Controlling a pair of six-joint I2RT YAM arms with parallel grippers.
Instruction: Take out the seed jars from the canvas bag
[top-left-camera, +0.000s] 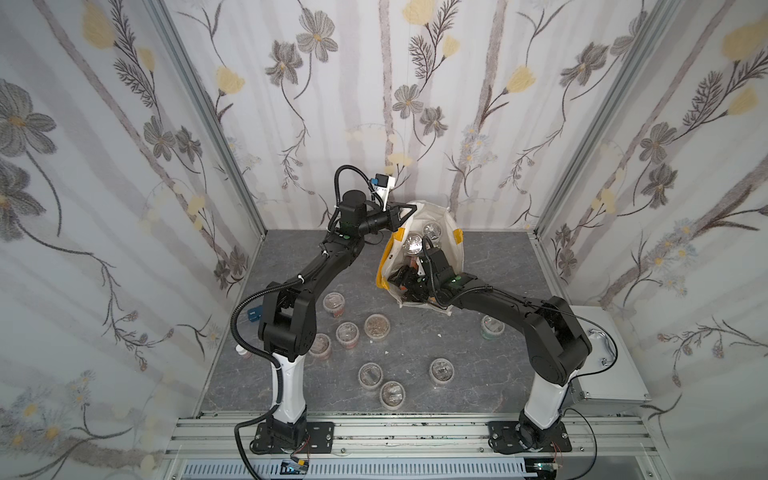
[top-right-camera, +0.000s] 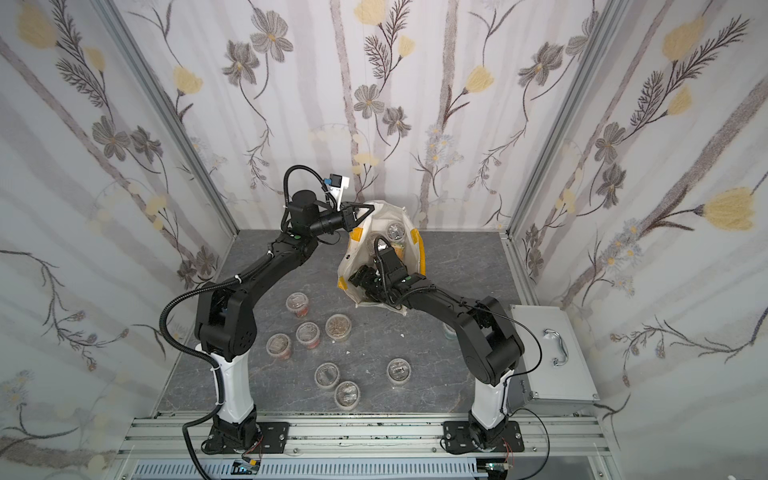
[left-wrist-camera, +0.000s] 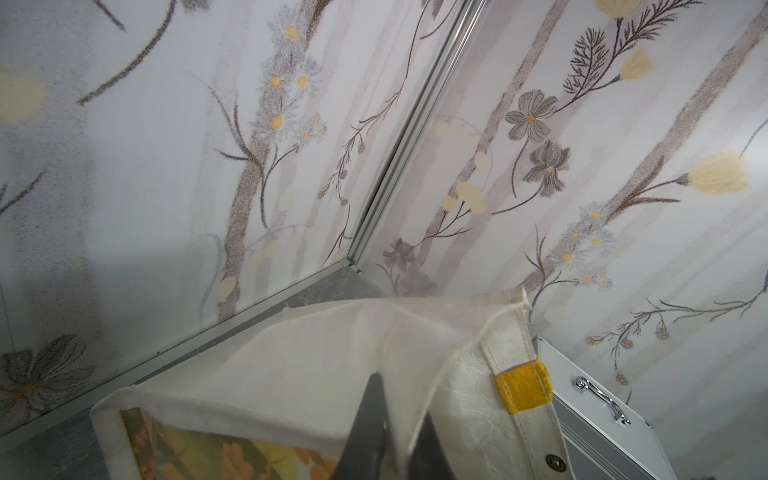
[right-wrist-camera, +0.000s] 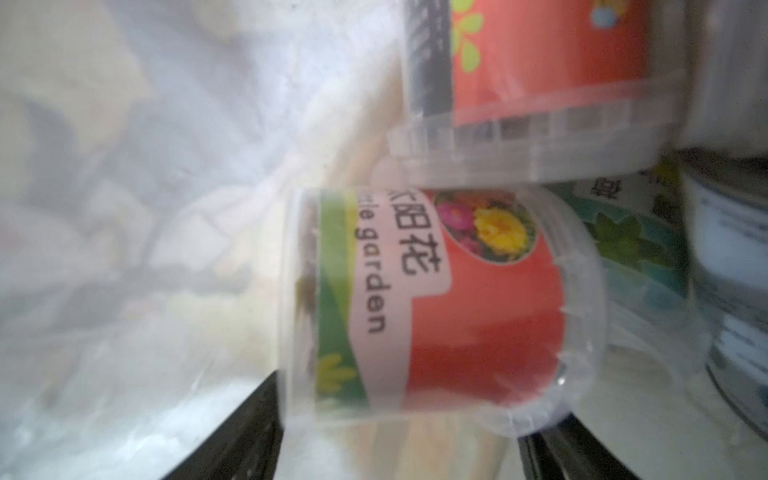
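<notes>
The canvas bag (top-left-camera: 448, 264) (top-right-camera: 408, 216) stands open at the back middle. My left gripper (top-left-camera: 408, 209) (top-right-camera: 364, 211) is shut on its upper edge; white fabric (left-wrist-camera: 432, 336) lies between the fingers in the left wrist view. My right gripper is inside the bag, part open, its fingertips either side of a red-labelled seed jar (right-wrist-camera: 488, 328) lying on its side. Above it are another red jar (right-wrist-camera: 544, 56) and a green-labelled one (right-wrist-camera: 632, 240). Lids of jars (top-left-camera: 431, 231) show in the bag from above.
Several seed jars (top-left-camera: 377, 326) (top-right-camera: 347, 395) stand on the grey table (top-left-camera: 472, 376) in front of the bag. A blue object (top-left-camera: 255, 313) lies at the left. A metal box (top-right-camera: 552, 376) with a handle is at the right edge. The back left and right corners are clear.
</notes>
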